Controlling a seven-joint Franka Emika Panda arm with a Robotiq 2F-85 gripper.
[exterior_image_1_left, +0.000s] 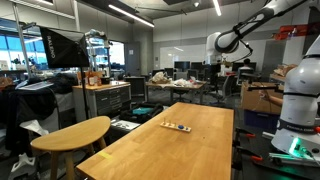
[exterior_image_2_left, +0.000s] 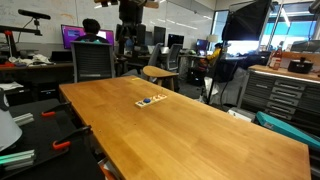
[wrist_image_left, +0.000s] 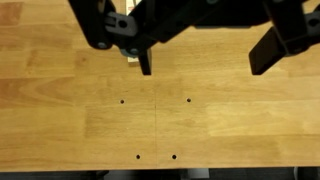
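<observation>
A small pale strip or holder (exterior_image_1_left: 176, 127) with several small knobs lies on the wooden table. In the second exterior view this pale strip (exterior_image_2_left: 152, 100) shows a bluish piece near its middle. Well above the table's right side hangs my gripper (exterior_image_1_left: 213, 76), pointing down. From the wrist, the gripper stands open, two dark fingers wide apart with only bare wood seen below. Part of a white object (wrist_image_left: 131, 58) shows beside the left finger, mostly hidden; it may be the same strip.
The table (exterior_image_2_left: 200, 135) is otherwise largely bare, with small dark holes in its surface. A half-round wooden stool stands to the left. A dark panel on a stand (exterior_image_1_left: 63, 48), chairs and drawer cabinets (exterior_image_2_left: 282, 95) lie beyond.
</observation>
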